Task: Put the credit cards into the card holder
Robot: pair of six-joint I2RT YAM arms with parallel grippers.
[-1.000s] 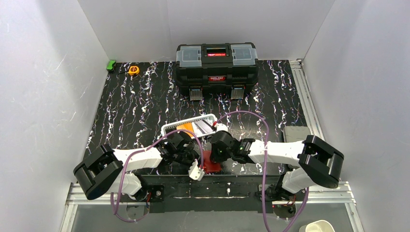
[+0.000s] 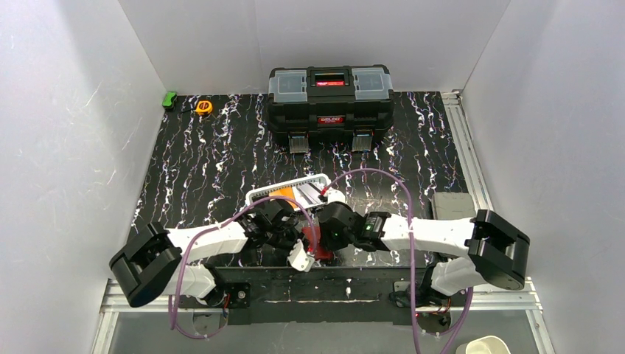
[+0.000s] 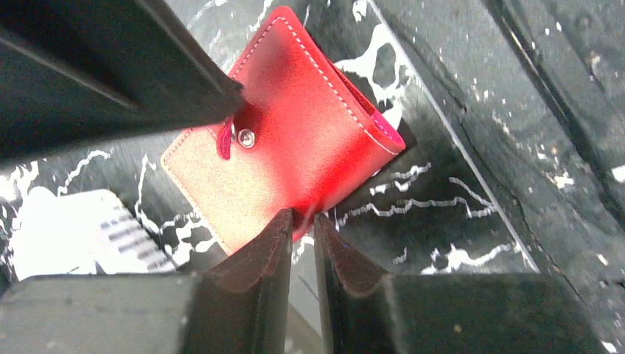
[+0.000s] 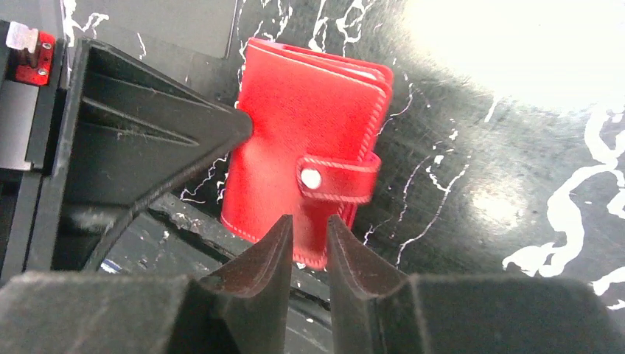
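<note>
The red card holder (image 2: 323,254) lies at the table's front, between the two arms. Its strap (image 4: 340,179) with a round snap crosses one edge in the right wrist view, and folded layers show along the top. My left gripper is shut on an edge of the holder (image 3: 313,122). My right gripper is part open above the holder's lower part, red showing through the gap; contact cannot be made out. Behind the arms, a white tray (image 2: 252,196) holds an orange card (image 2: 283,195) and pale cards (image 2: 310,193).
A black toolbox (image 2: 329,107) stands at the back. An orange tape measure (image 2: 203,108) and a green object (image 2: 169,99) lie back left, a grey box (image 2: 452,206) at the right. Close together, both grippers crowd the holder; free table extends to left and right behind them.
The right gripper moved slightly left. The left gripper has shifted a little away from the front edge, and the holder has turned slightly.
</note>
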